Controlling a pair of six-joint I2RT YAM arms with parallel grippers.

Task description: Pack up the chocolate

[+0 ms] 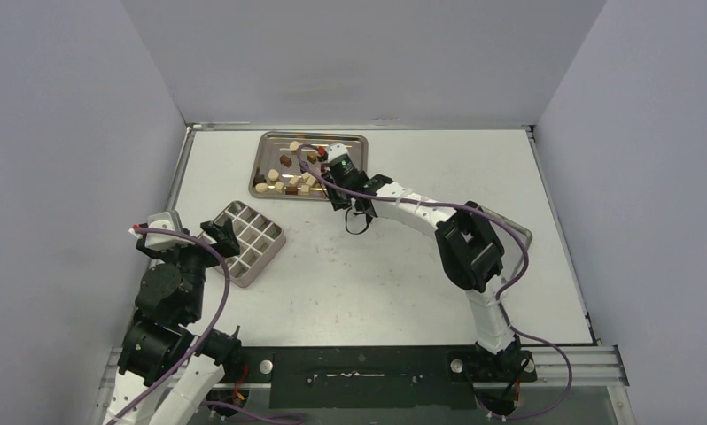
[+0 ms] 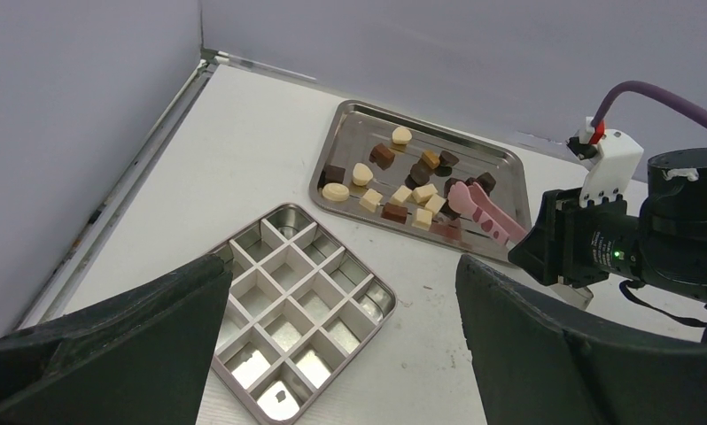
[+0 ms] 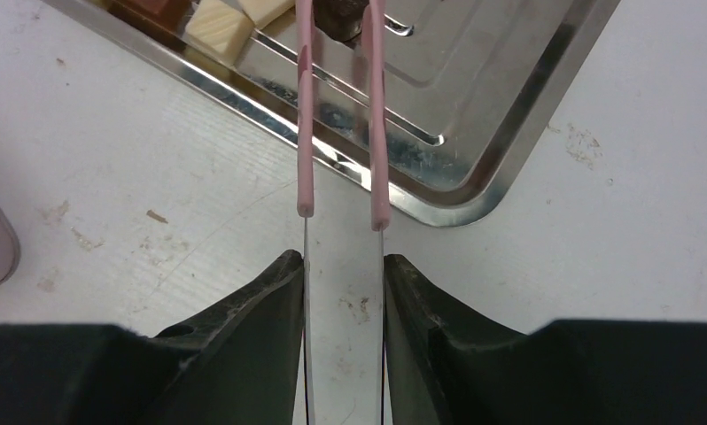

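A metal tray (image 2: 341,124) at the back holds several white, tan and dark chocolates (image 2: 382,156). My right gripper reaches over its right part with long pink tongs, part open around a dark round chocolate (image 3: 337,22); whether they touch it is unclear. A grid box (image 2: 288,291) with empty compartments stands in front left of the tray. My left gripper (image 1: 218,235) is open above that box, with nothing between its fingers.
Another metal tray (image 1: 524,230) lies at the right, partly behind the right arm. The middle and back right of the table are clear. Walls bound the left, back and right.
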